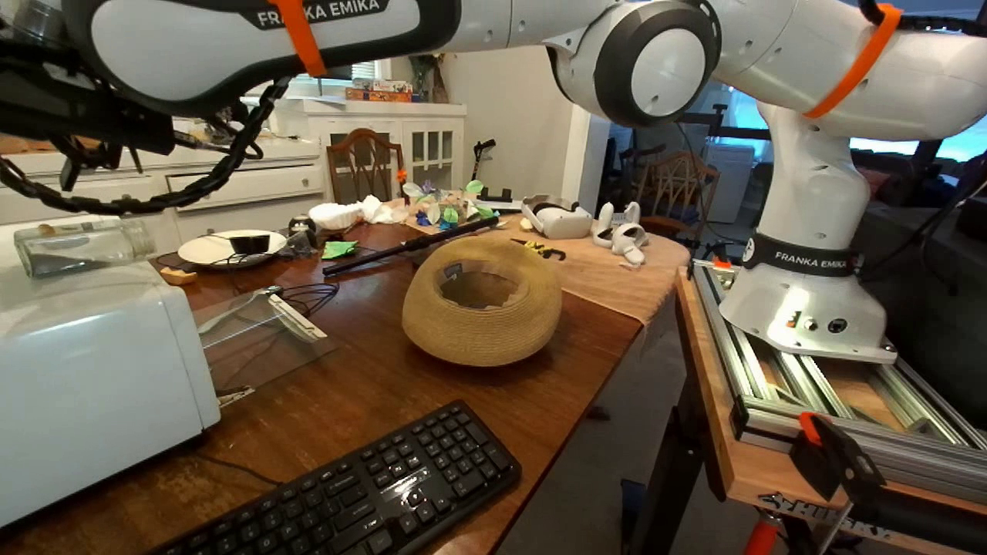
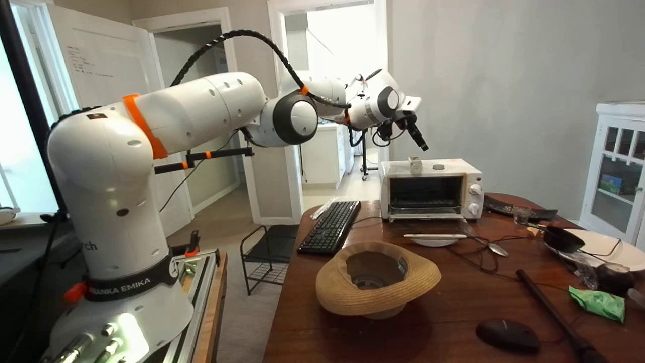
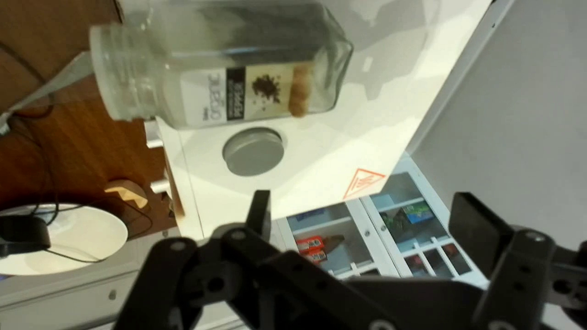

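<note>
My gripper is open above the white toaster oven (image 2: 432, 166), its two black fingers wide apart and nothing between them. A clear glass pepper jar (image 3: 247, 60) lies on its side on the oven's top, without a lid on its mouth. Beside it, flat on the same surface, is a round grey lid (image 3: 253, 151). In the wrist view both sit above and to the left of the space between my fingers. From exterior view 2, the gripper (image 2: 425, 147) hangs a little above the oven top, angled downward.
A straw hat (image 1: 486, 319) rests upturned on the wooden table, with a black keyboard (image 1: 370, 495) near the front edge. The oven's glass door (image 1: 264, 338) hangs open over the table. Behind are a white plate (image 1: 199, 250) and a long black bar (image 1: 407, 245).
</note>
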